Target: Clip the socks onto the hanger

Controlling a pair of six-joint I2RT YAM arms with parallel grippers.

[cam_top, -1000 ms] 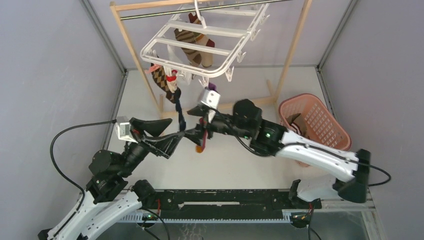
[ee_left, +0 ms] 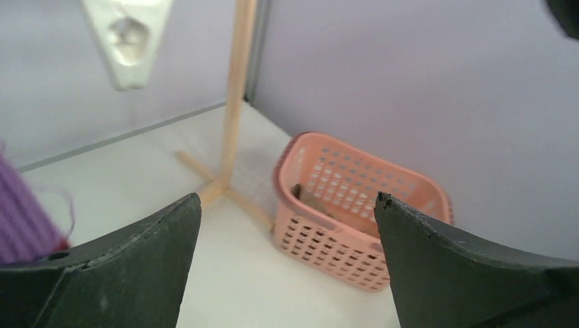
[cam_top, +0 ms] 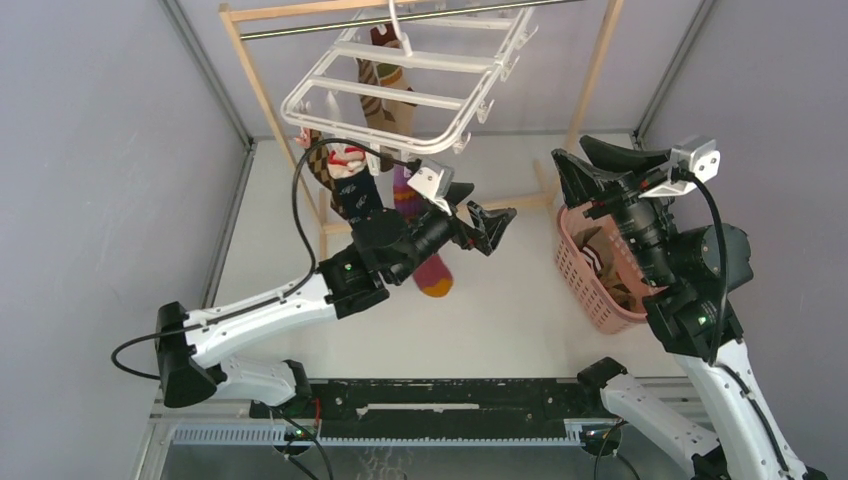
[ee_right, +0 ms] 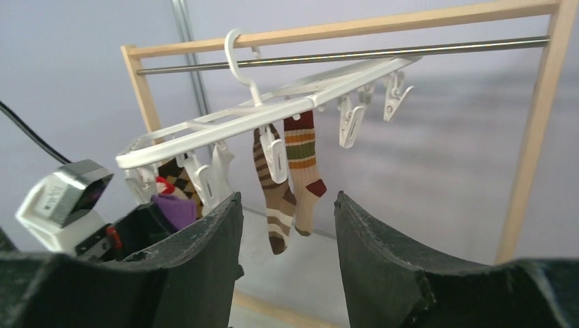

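Socks hang from the white clip hanger (cam_top: 440,62): striped socks (ee_right: 300,157) at the back, checkered and dark ones at the left, and a purple sock (cam_top: 433,275) with orange toe. My left gripper (cam_top: 472,222) is open below the hanger's front, beside that purple sock (ee_left: 20,212), nothing visible between its fingers. My right gripper (cam_top: 601,168) is raised at the right, above the basket, fingers apart and empty; in the right wrist view it faces the hanger, where some clips (ee_right: 351,126) hang empty.
The pink basket (ee_left: 328,239) with a few socks inside stands at the right, partly under the right arm. The wooden rack (ee_right: 546,109) with its steel rod carries the hanger. The white floor is mostly clear at front.
My right arm has swung from the centre out to the upper right over the basket. My left arm has moved right and up to below the hanger, beside the purple sock.
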